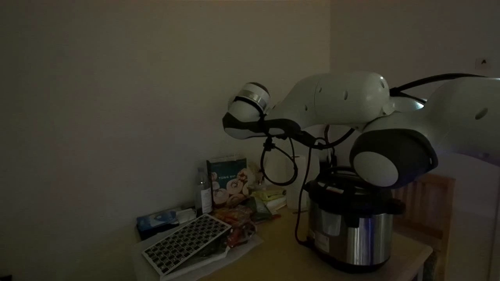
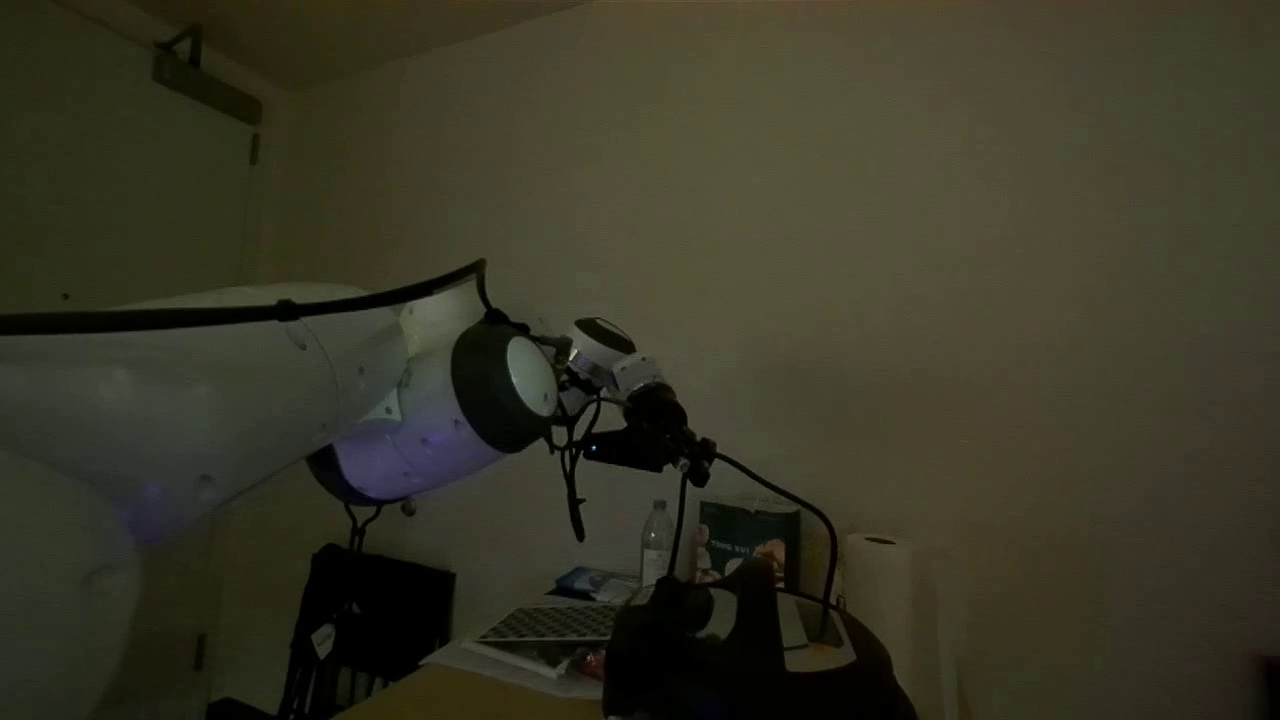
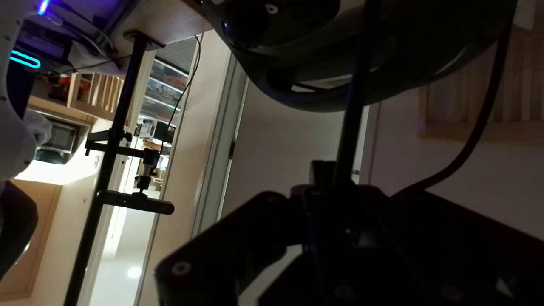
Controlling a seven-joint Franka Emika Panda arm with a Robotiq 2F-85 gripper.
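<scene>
A black cord (image 2: 786,494) loops up from the cooker to my gripper (image 2: 696,462), which is shut on it above the lid. In the wrist view the dark fingers of my gripper are closed together, with the black cord (image 3: 352,117) running from their tips; a further stretch curves off to the right. The pressure cooker (image 1: 351,234) has a steel body and a black lid (image 1: 344,187), and stands upright on the table. Dim light hides the exact hold. In exterior view 1 the cord (image 1: 304,187) hangs down to the cooker's base.
On the table (image 1: 276,253), a keyboard-like white-framed panel (image 1: 187,243), a clear bottle (image 1: 203,192), a green box (image 1: 228,180) and several packets stand to the left. A white roll (image 1: 296,187) is behind the cooker. Bare tabletop shows left of the cooker.
</scene>
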